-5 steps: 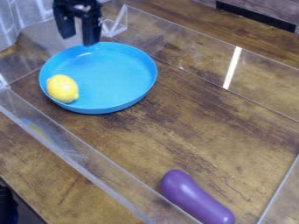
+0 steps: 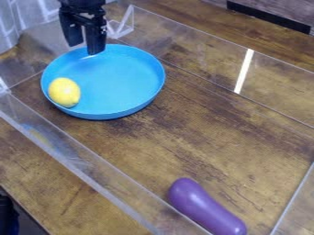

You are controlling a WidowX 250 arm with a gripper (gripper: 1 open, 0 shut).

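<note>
My black gripper [image 2: 84, 35] hangs open at the top left, just above the back rim of a round blue plate [image 2: 120, 81]. A yellow lemon-like object [image 2: 64, 92] lies in the front left of the plate. A purple eggplant-like object [image 2: 204, 206] lies at the bottom right, well away from the plate.
Clear plastic walls [image 2: 86, 165] border the wooden surface [image 2: 196, 128] on the left, back and right. A white strip [image 2: 243, 70] lies at the upper right. The middle and right of the wood are otherwise bare.
The gripper has shifted slightly over the last second, staying near the back of the plate. The plate and both objects have not visibly moved.
</note>
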